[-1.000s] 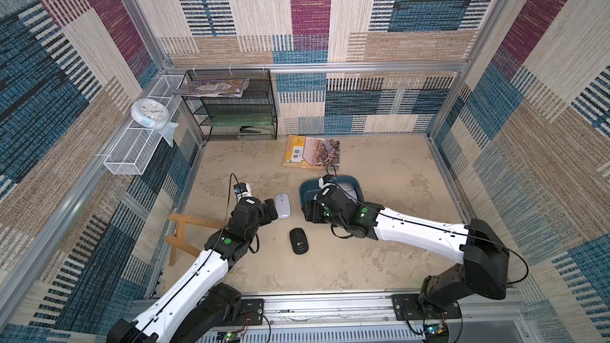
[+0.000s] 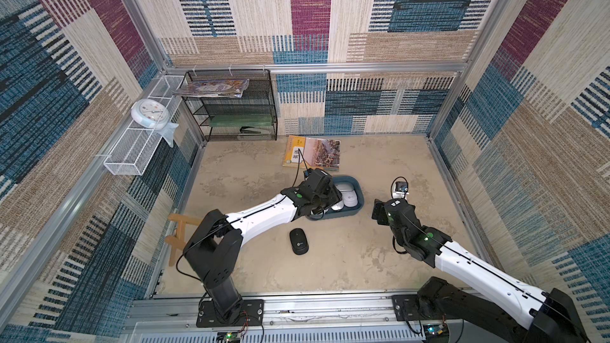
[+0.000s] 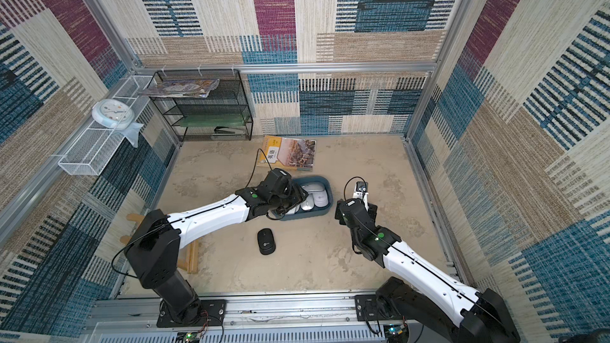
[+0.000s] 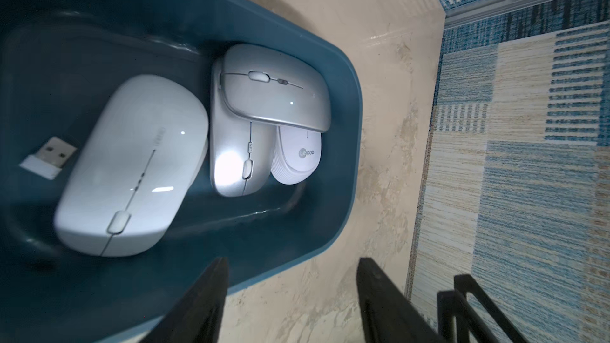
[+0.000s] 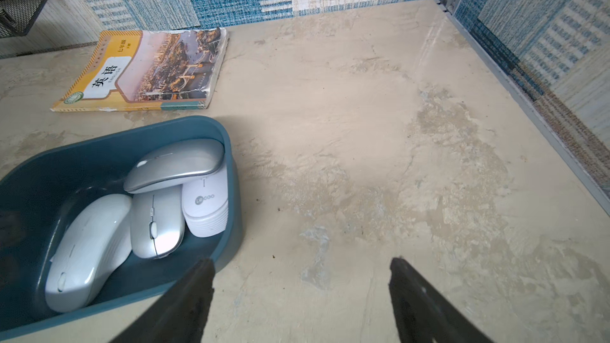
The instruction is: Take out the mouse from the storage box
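The dark blue storage box point(image 2: 343, 212) stands mid-table. In the left wrist view it holds a white mouse point(image 4: 136, 158) on its left. Beside that lies a silver mouse point(image 4: 238, 158), with another silver mouse point(image 4: 276, 82) resting across it and a white Lecoo mouse point(image 4: 297, 155) at the right end. A small USB receiver point(image 4: 54, 152) sits near the left mouse. My left gripper is over the box, its fingers apart and empty. My right gripper stands open to the right of the box, above bare table, holding nothing.
A black mouse point(image 2: 298, 241) lies on the table in front of the box. Behind the box is a book point(image 5: 143, 70). A wooden stand point(image 2: 181, 235) is at the left edge, a black wire rack point(image 2: 235, 108) at the back left. The table right of the box is clear.
My left arm has swung right, over the box; my right arm has moved away rightward. A white mouse that lay left of the box a second ago no longer shows there.
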